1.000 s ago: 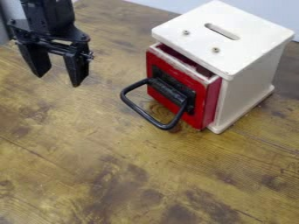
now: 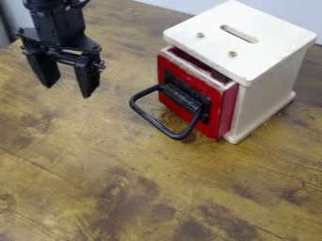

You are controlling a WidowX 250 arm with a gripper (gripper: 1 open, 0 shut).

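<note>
The black gripper (image 2: 66,73) hangs at the upper left, open, with nothing between its fingers. To its right stands a white wooden box (image 2: 265,85) with a slot and screws in its top. Its red front door (image 2: 217,127) carries a black handle (image 2: 161,123) that juts out toward the left. The door appears very slightly ajar at the top. The gripper is apart from the box and handle.
The wooden table (image 2: 113,188) is bare in the front and middle. A pale surface lies beyond its back edge.
The gripper has shifted slightly to the right and changed its height a little over the last second. The box and door have not moved.
</note>
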